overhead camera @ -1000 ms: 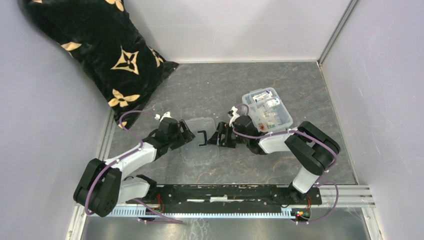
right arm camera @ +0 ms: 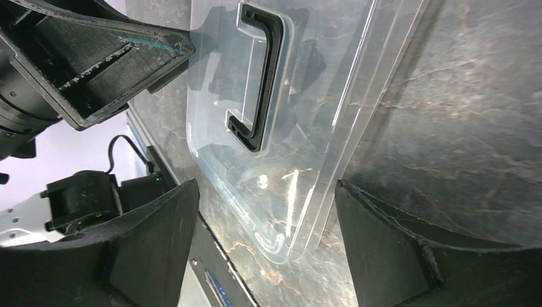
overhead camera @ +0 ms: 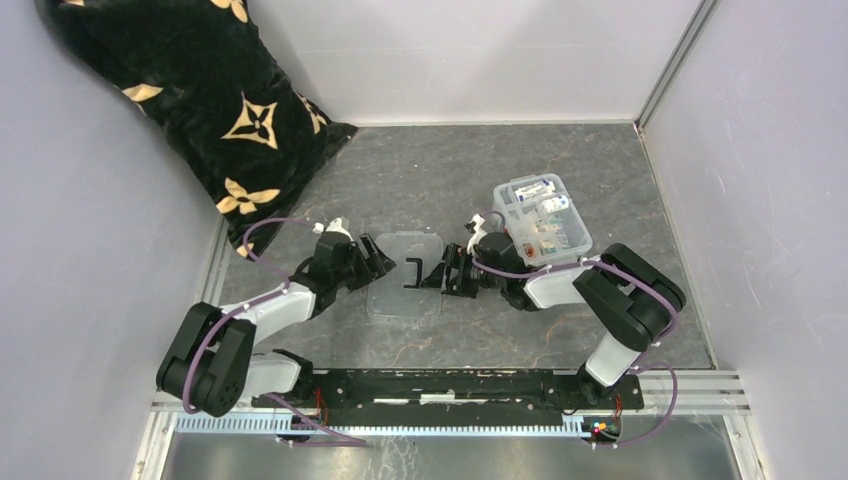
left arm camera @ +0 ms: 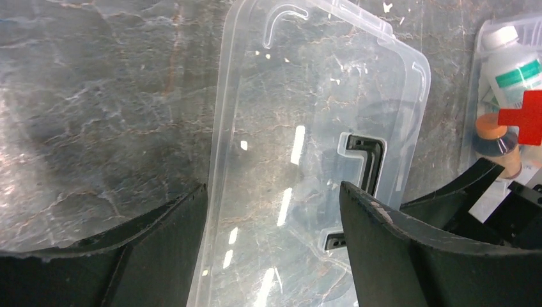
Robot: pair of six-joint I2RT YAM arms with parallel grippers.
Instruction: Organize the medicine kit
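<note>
The clear plastic lid (overhead camera: 405, 300) with its black handle (left arm camera: 372, 163) lies flat on the grey surface between my grippers. My left gripper (overhead camera: 374, 256) is at the lid's left edge; in its wrist view the open fingers straddle that rim. My right gripper (overhead camera: 453, 268) is at the opposite side, its open fingers around the rim in the right wrist view. The medicine box (overhead camera: 542, 218) sits at the upper right, holding a white bottle (left arm camera: 511, 70), an amber bottle (left arm camera: 495, 144) and several packets, with a red cross (left arm camera: 521, 118) on it.
A black patterned cushion (overhead camera: 200, 120) leans in the back left corner. White walls enclose the work surface. The surface behind the lid and in front of it is clear. My right arm lies close along the front of the medicine box.
The lid and both grippers have shifted slightly to the right, the lid and my left gripper also toward the back. The medicine box has moved slightly right as well.
</note>
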